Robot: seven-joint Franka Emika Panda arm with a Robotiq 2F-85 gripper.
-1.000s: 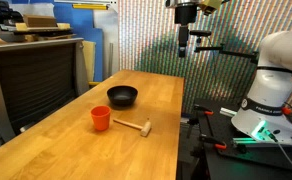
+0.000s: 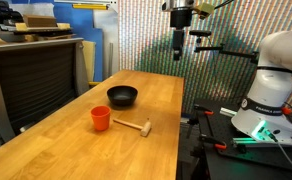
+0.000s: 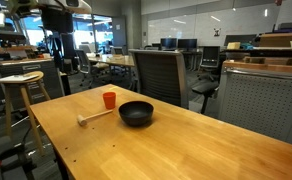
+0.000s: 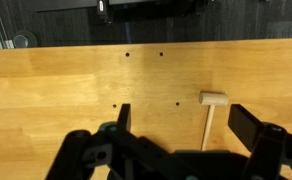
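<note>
My gripper [image 2: 178,56] hangs well above the table near its right edge, with nothing held. From the wrist view, the gripper is open, its dark fingers wide apart over bare wood. A small wooden mallet [image 2: 146,130] lies on the table; its head [image 4: 214,99] shows near the right finger, and part of its handle is hidden below. The red cup [image 2: 101,119] and the black bowl [image 2: 122,96] stand on the table past the mallet. In the second exterior view, the bowl [image 3: 136,113] is to the right of the cup [image 3: 109,100].
The wooden table [image 3: 196,140] has a wide clear area beyond the bowl. An office chair [image 3: 161,75] stands against its far side. A stool [image 3: 23,90] is off to the left.
In exterior view 1, my gripper has shifted very slightly to the left. The mallet, cup and bowl have stayed in place.
</note>
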